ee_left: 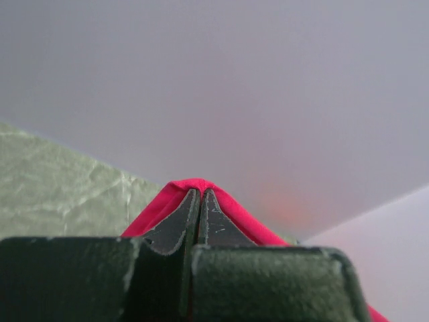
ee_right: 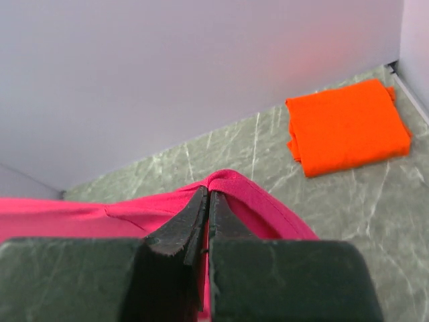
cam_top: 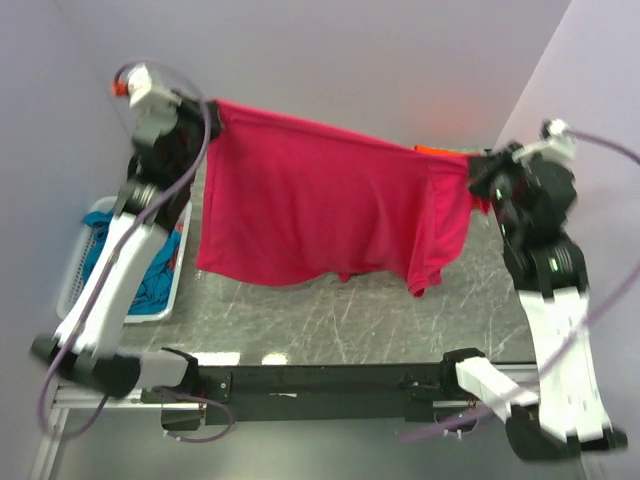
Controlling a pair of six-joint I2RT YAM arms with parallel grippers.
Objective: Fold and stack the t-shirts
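Note:
A red-pink t-shirt [cam_top: 320, 200] hangs spread in the air between my two grippers, its lower edge draping down in the top view. My left gripper is shut on its upper left corner, and my right gripper is shut on its upper right corner. A folded orange t-shirt [ee_right: 345, 124] lies on the marble table at the back right, mostly hidden behind the pink one in the top view. Blue cloth [cam_top: 155, 280] sits in a white basket at the left.
The grey marble table [cam_top: 340, 320] shows bare along its front. Walls enclose the back and both sides. The white basket [cam_top: 148, 316] stands partly under my left arm.

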